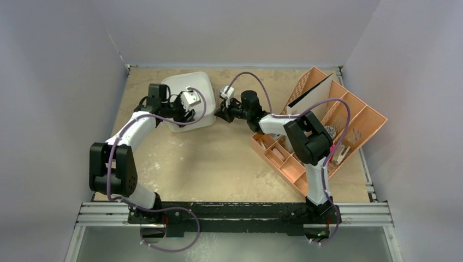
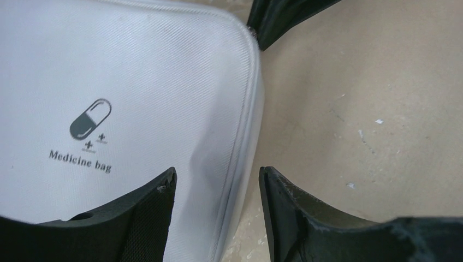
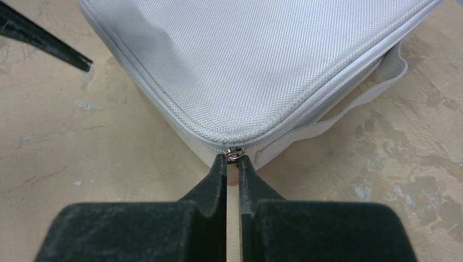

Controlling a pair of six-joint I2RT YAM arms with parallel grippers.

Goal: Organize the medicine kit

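Note:
A white zippered medicine bag (image 1: 194, 82), printed with a pill and "Medicine bag" (image 2: 136, 98), lies on the table's left half. My right gripper (image 1: 218, 112) is shut on the metal zipper pull at the bag's corner, clearest in the right wrist view (image 3: 233, 162). Over the bag, my left gripper (image 1: 185, 117) is open, its fingertips on either side of one edge of the bag in the left wrist view (image 2: 217, 177).
An orange compartment organizer (image 1: 367, 125) holding assorted small items and a white panel fills the right side, partly under my right arm. The front middle of the table (image 1: 207, 169) is clear. Walls border the workspace.

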